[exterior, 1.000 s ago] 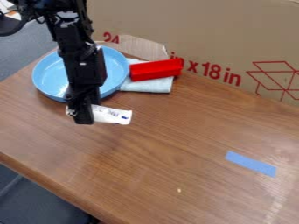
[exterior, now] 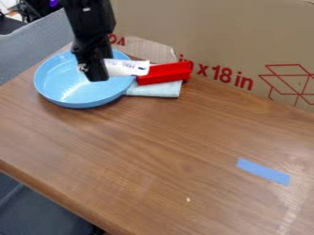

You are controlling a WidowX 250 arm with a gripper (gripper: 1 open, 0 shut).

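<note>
My black gripper (exterior: 98,68) is over the blue bowl (exterior: 64,86) at the upper left, holding a white tube with dark print (exterior: 127,68) that sticks out to the right from its fingers, above the bowl's right side. The fingertips are partly hidden behind the arm and tube.
A red object (exterior: 166,72) and a folded pale cloth (exterior: 156,89) lie right of the bowl, before a large cardboard box (exterior: 233,50). A strip of blue tape (exterior: 263,172) is on the right of the wooden table (exterior: 160,165), whose middle and front are clear.
My gripper has moved up and back from the bare table in front of the bowl to over the bowl, carrying the white tube with it.
</note>
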